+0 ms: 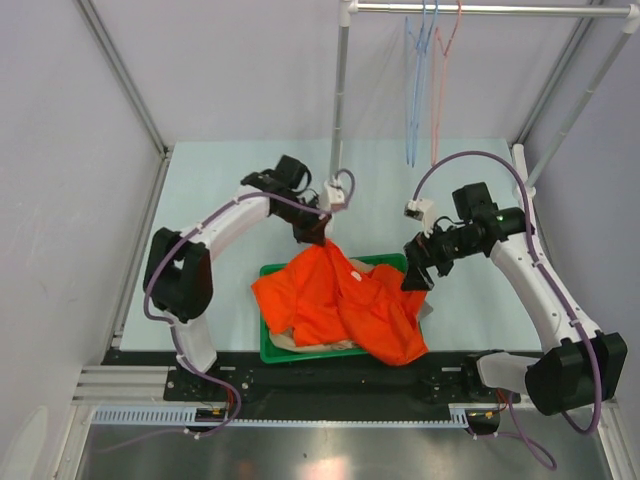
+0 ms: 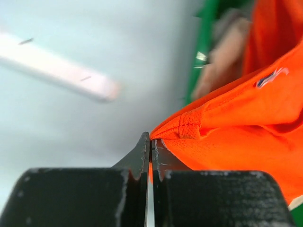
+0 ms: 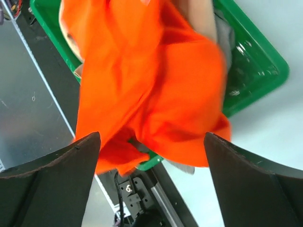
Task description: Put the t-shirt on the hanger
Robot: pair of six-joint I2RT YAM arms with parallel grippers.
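An orange t-shirt [image 1: 330,300] lies crumpled in a green bin [image 1: 268,340], spilling over its front edge. My left gripper is shut on a pinched corner of it, lifting that part at the bin's back-left in the top view. My right gripper [image 1: 418,265] stands open above the right part of the shirt, which in the right wrist view [image 3: 151,94] lies below its spread fingers. Blue hangers [image 1: 413,100] and a pink hanger [image 1: 437,90] hang from the rail at the back.
The white metal rail [image 1: 480,10] spans the upper right, with posts down to the table [image 1: 220,190]. Other beige and grey cloth lies under the shirt in the bin. The back and left of the table are otherwise clear.
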